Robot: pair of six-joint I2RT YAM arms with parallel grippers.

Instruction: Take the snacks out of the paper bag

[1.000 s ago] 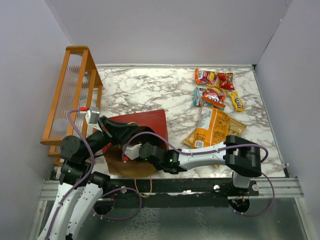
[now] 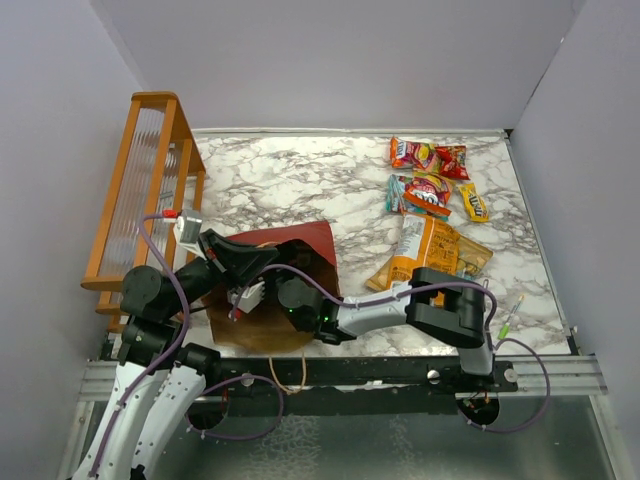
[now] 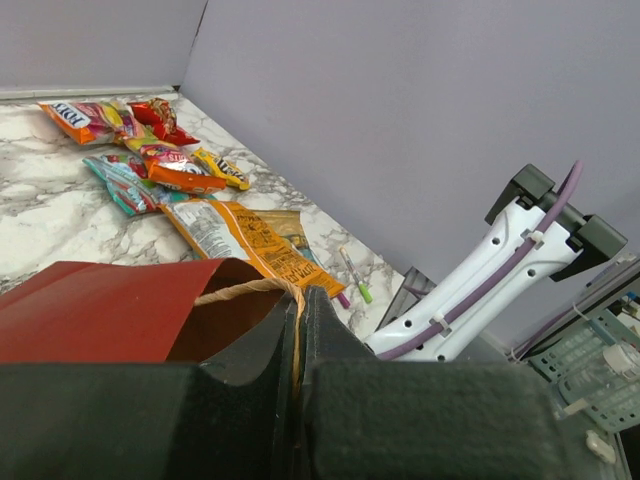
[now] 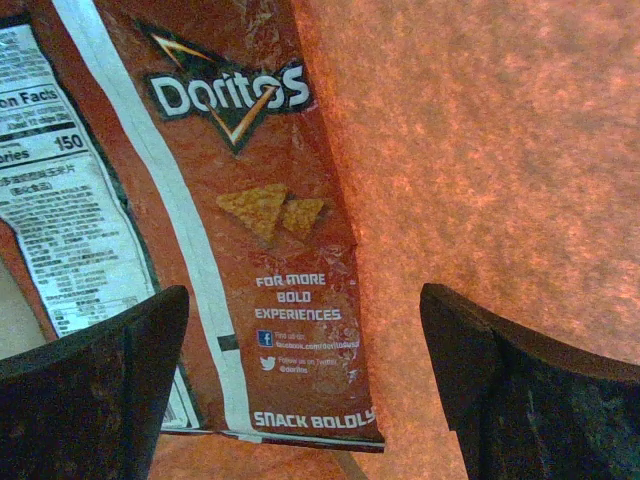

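Note:
The paper bag [image 2: 258, 337] lies at the front left of the table, its mouth facing the front and a red side [image 3: 95, 305] uppermost. My left gripper is shut on the bag's twisted rope handle [image 3: 245, 289]. Reaching into the bag from the right, my right gripper is mostly hidden in the top view. In the right wrist view it stands open over a dark red Doritos bag [image 4: 275, 165]. That snack lies against the bag's orange-brown inner wall [image 4: 480, 160], partly between the fingers and extending past the left one.
Several snacks lie at the right of the table, among them a large orange pack [image 2: 424, 250], a yellow packet [image 2: 473, 202] and a small red one [image 2: 451, 161]. A wooden rack [image 2: 150, 190] stands at the left. The table's back middle [image 2: 290, 180] is clear.
The right arm has shifted left and toward the back, its gripper going deeper into the bag. The left arm is nearly still. The snacks on the right have not moved.

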